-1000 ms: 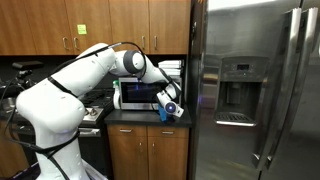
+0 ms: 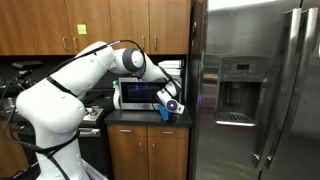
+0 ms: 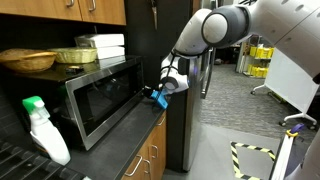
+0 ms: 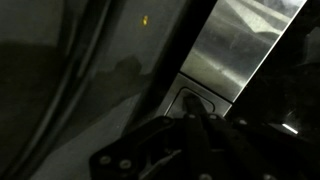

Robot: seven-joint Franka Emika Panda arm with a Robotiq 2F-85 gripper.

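At the microwave point(image 3: 115, 103) on the dark counter, my gripper is low down by the right end of its front. The fingers look shut, and nothing shows between the fingers. In the wrist view, dark fingers overlap the lower part of an outlined square button point(image 4: 186, 92) on a silver panel. Whether they touch it cannot be told. The microwave door appears closed in exterior view 2. A blue part point(image 2: 164, 113) shows beside my wrist, and the arm hides only the right end of the microwave in exterior view 1.
Baskets point(image 3: 40, 60) and a stack of white items point(image 3: 100, 41) sit on top of the microwave. A white bottle with a green cap point(image 3: 46, 130) stands on the near counter. The tall steel fridge point(image 2: 250, 80) bounds the right side.
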